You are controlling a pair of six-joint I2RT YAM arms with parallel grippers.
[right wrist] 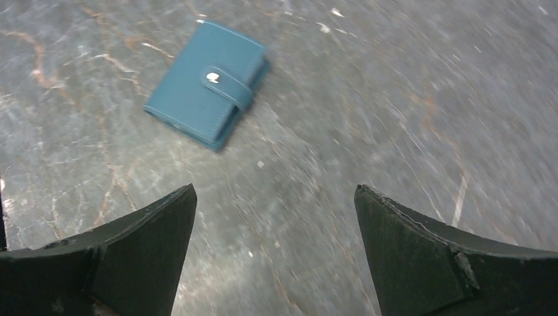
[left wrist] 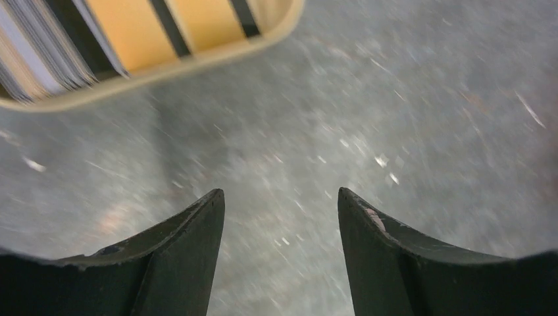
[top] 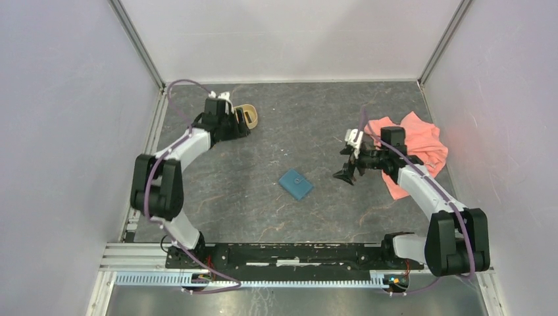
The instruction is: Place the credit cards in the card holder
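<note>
A blue card holder [top: 295, 184] with a snap strap lies closed near the middle of the table; the right wrist view shows it [right wrist: 201, 82] ahead of the fingers. A beige tray [top: 252, 117] at back left holds cards in dividers, its near rim [left wrist: 217, 52] at the top of the left wrist view. My left gripper [top: 240, 124] is over the tray's front, partly hiding it, fingers apart over bare table [left wrist: 281, 192]. My right gripper [top: 345, 164] stands open right of the card holder, nothing between its fingers.
A crumpled pink cloth [top: 428, 138] lies at the right side under the right arm. The table's middle and front are largely clear. Walls border the table at back, left and right.
</note>
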